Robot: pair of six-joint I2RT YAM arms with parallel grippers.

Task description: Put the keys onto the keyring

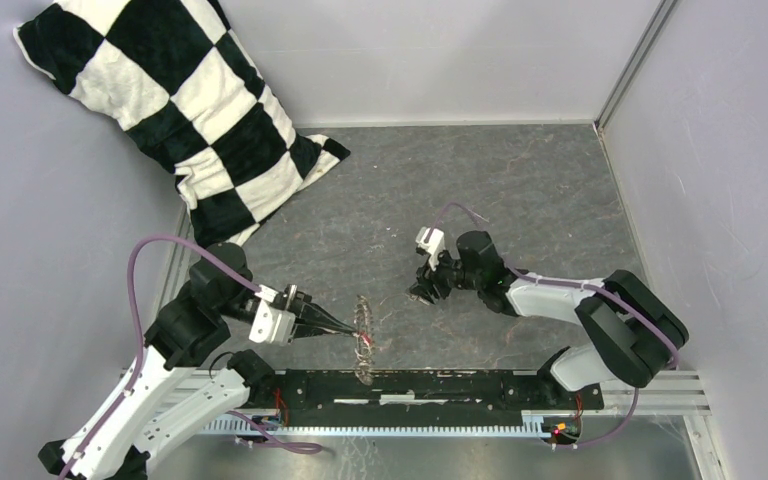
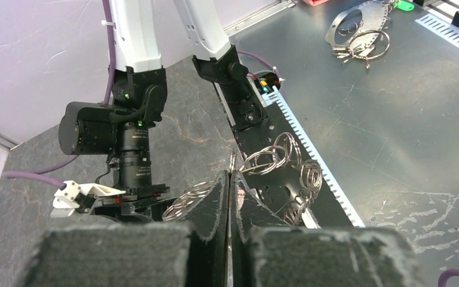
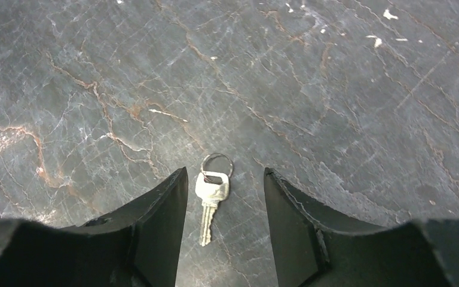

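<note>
A small silver key point(image 3: 212, 192) with a thin wire ring point(image 3: 218, 156) through its head lies flat on the grey marbled tabletop. In the right wrist view, one finger of my right gripper is on either side of the key; it stands part open and nothing is gripped. From above, that gripper point(image 1: 428, 290) is low over the table and partly hides the key. My left gripper point(image 1: 357, 332) is shut, with the coiled silver wire keyring point(image 1: 364, 370) hanging from its fingertips. In the left wrist view, loops of the keyring point(image 2: 311, 177) spread around the left gripper.
A black-and-white checkered cushion point(image 1: 210, 110) leans at the back left. Across the front runs a black rail point(image 1: 410, 388). More metal rings point(image 2: 367, 45) and a green tag point(image 2: 404, 5) lie on the metal surface beyond it. The table's rear middle is free.
</note>
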